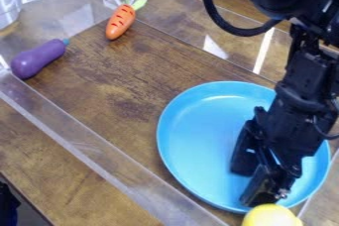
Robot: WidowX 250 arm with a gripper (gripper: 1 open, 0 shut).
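My dark gripper [265,170] is down over the right half of a blue plate [192,146], its black body hiding much of that side and its fingertips low near the plate's front right. Whether anything is between the fingers is hidden. A yellow object [271,216] sits at the bottom edge, just in front of the plate, partly cut off.
A purple eggplant [38,59] lies at the left and an orange carrot [121,20] at the back. The wooden surface [119,91] is clear between them and the plate. Clear strips or walls cross the left and back.
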